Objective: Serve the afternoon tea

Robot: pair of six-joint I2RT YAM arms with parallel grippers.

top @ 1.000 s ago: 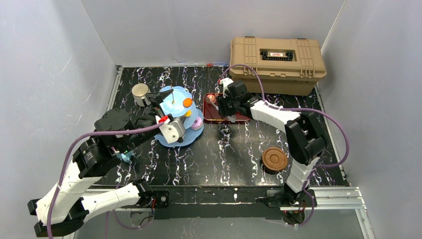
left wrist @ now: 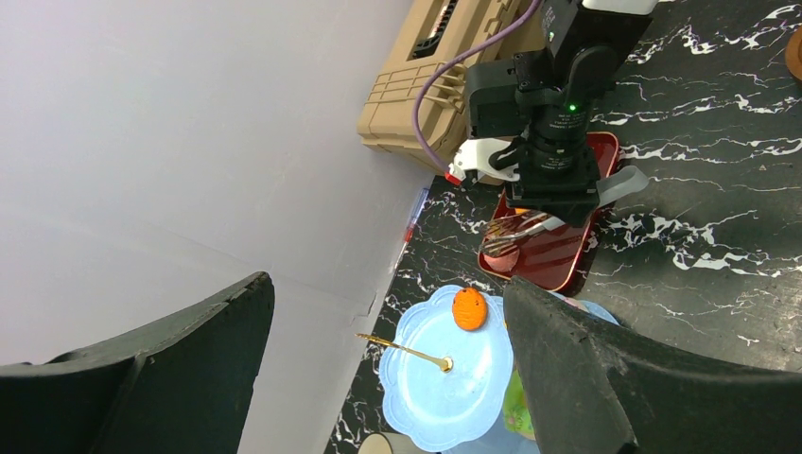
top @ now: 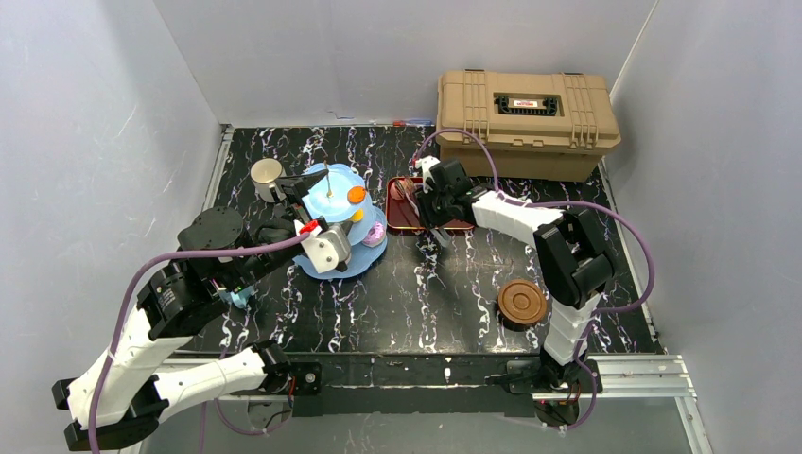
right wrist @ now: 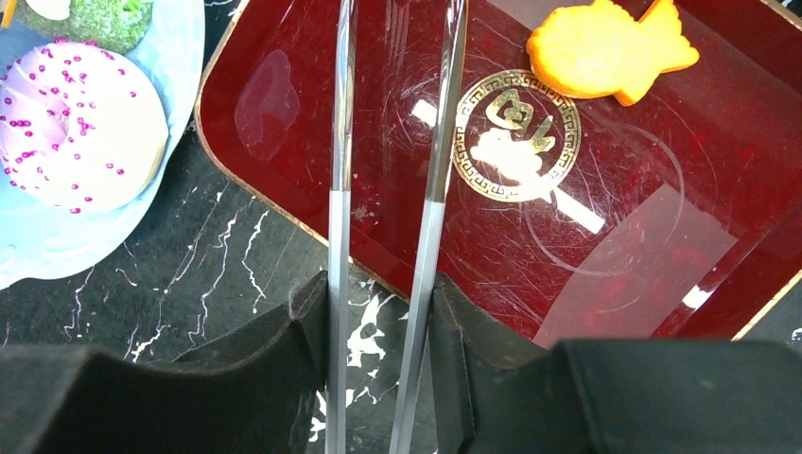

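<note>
My right gripper is shut on the grey handles of a pair of metal tongs (right wrist: pixel 432 236), whose two arms stand apart over the red tray (right wrist: pixel 274 57). In the left wrist view the tongs' heads reach a pink round treat (left wrist: pixel 501 261) at the tray's end; whether they grip it I cannot tell. An orange fish-shaped treat (right wrist: pixel 605 47) lies on the tray. To the tray's left stands a blue tiered stand (top: pixel 322 203), with an orange treat (left wrist: pixel 470 309) on its top plate and a sprinkled treat (right wrist: pixel 85 123) lower down. My left gripper hangs open and empty near the stand.
A beige mug (top: pixel 266 176) stands behind the stand at the left. The tan case (top: pixel 530 113) fills the back right. A brown round lidded pot (top: pixel 522 303) is at front right. The front middle of the black marbled counter is clear.
My right gripper has sunk and shifted slightly toward the front, with the tongs over the pink treat. The left arm and the stand have stayed put.
</note>
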